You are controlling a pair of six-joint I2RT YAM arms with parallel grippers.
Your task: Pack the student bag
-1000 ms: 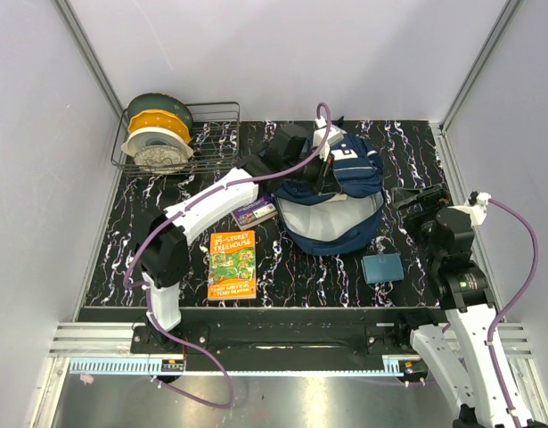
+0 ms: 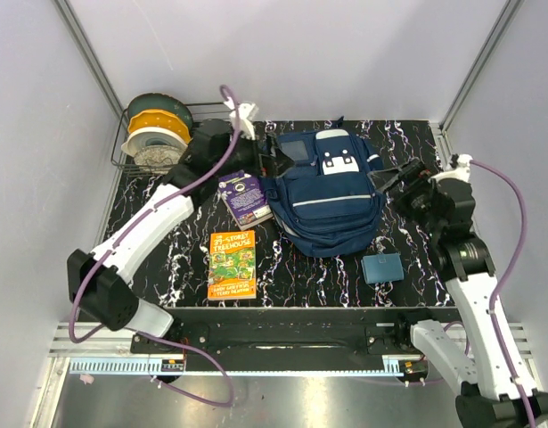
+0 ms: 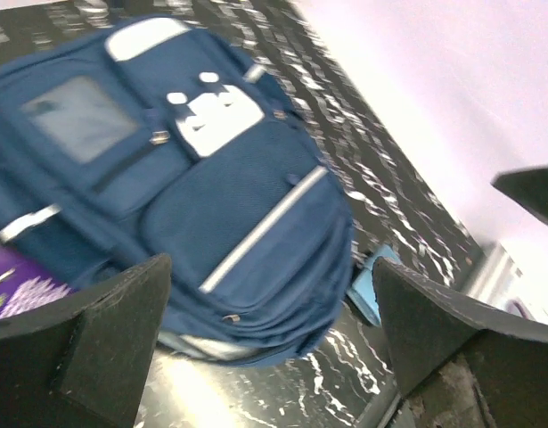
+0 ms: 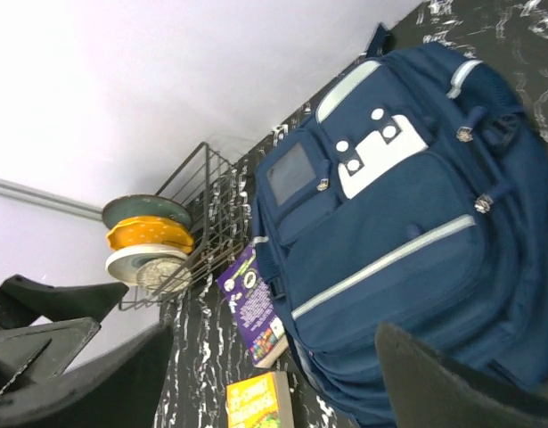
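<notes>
A navy backpack (image 2: pixel 331 196) with a white face patch lies on the dark marbled table, its front flap lying flat over it. Over the bag's upper left hangs my left gripper (image 2: pixel 275 160), open and empty. My right gripper (image 2: pixel 400 178) is open just off the bag's right side, also holding nothing. A purple book (image 2: pixel 244 198) lies partly against the bag's left edge. Nearer the front is an orange and green book (image 2: pixel 232 266). The small blue notebook (image 2: pixel 382 268) rests at the bag's lower right; the left wrist view shows the notebook (image 3: pixel 372 285) partly behind a finger.
At the back left stands a wire dish rack (image 2: pixel 202 116) holding several plates and bowls. White walls close in the left, back and right sides. Bare table (image 2: pixel 300 290) lies in front of the bag.
The bag's flap, lifted with the pale lining showing one second ago, now lies down. My left gripper has moved left and slightly up, away from the flap. The right gripper has shifted slightly left.
</notes>
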